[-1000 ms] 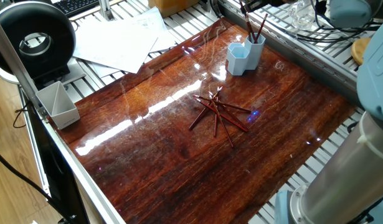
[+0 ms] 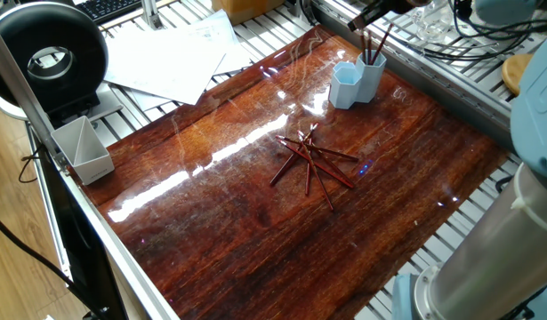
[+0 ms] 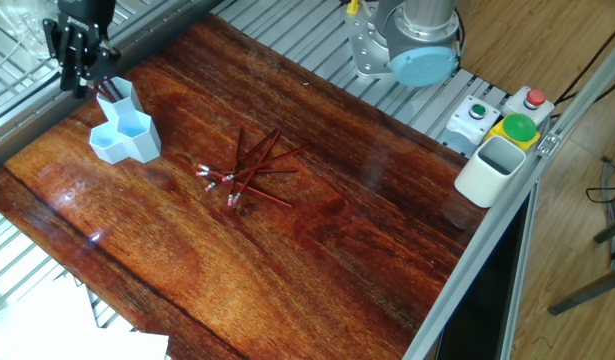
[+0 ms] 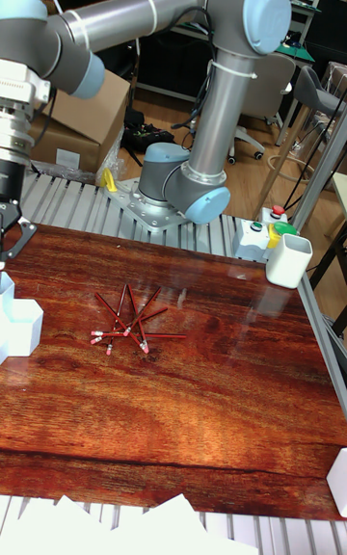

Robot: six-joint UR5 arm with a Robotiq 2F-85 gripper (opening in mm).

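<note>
Several dark red pencils lie crossed in a loose pile mid-table, their pale ends together on one side. At the table's edge stands a pale blue holder made of joined hexagonal cups. A few pencils stand upright and leaning in one cup; its other visible cups look empty. My gripper is just above that filled cup, pointing down, its black fingers apart. It appears open, with no pencil visibly held. In exterior view 3 the gripper is partly cut off by the left border.
A white bin stands at a table corner beside the button boxes. White papers lie off the far side. A metal rail runs close behind the holder. Bare wood surrounds the pile.
The holder has shifted slightly right in exterior view 1. A pencil that reached up to the gripper still sits in the cup, its top up at the fingers. The pile is unchanged.
</note>
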